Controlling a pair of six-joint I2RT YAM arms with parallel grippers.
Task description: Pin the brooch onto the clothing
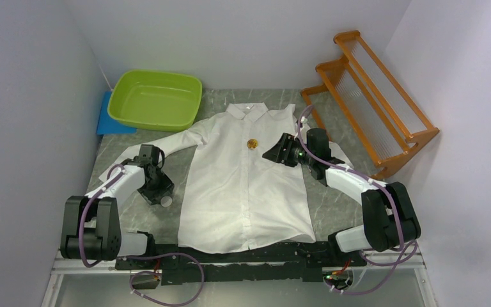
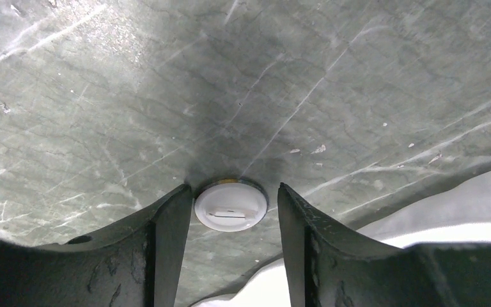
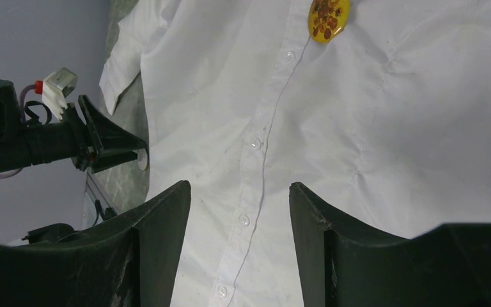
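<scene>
The round golden-yellow brooch (image 1: 252, 144) with brown spots lies on the white shirt (image 1: 224, 198), by the button strip. In the left wrist view, a round white disc with a slot (image 2: 230, 206) rests on the grey marbled surface. My left gripper is open just over the disc, which appears in the gap between its fingers, not gripped. My right gripper hovers above the shirt, to the right of the brooch in the top view. Its fingers (image 3: 166, 217) stand apart with shirt cloth, the brooch and the left gripper visible beyond them.
A green basin (image 1: 155, 99) stands at the back left, partly over a blue sheet (image 1: 110, 121). At the right leans a wooden rack (image 1: 383, 96). The shirt's left sleeve (image 1: 176, 142) stretches across behind the left gripper.
</scene>
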